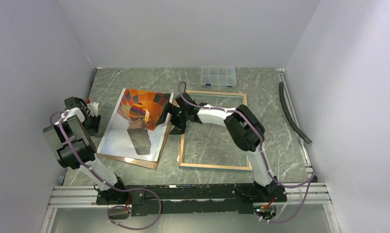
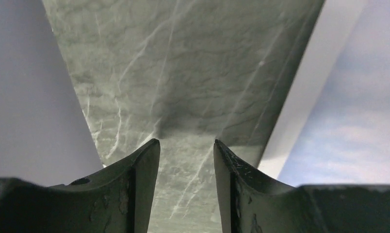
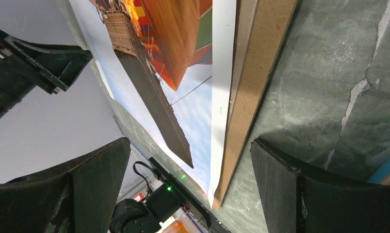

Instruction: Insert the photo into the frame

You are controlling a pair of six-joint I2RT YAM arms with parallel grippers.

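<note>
The photo (image 1: 116,138), printed with a hot-air balloon and a basket, lies slightly rotated on a brown backing board (image 1: 152,165) in the top view. To its right lies the wooden frame (image 1: 217,167), the grey tabletop showing inside it. Over the bare table left of the photo is my left gripper, open and empty, with the photo's white border (image 2: 300,97) to its right. My right gripper stands open above the right edges of photo and board, between photo and frame. Both edges pass between its fingers in the right wrist view, not gripped.
A clear divided plastic box (image 1: 218,76) stands behind the frame. A dark tube (image 1: 291,114) lies along the right side. The left wall (image 2: 28,97) is close to my left gripper. Free table lies in front of the board and right of the frame.
</note>
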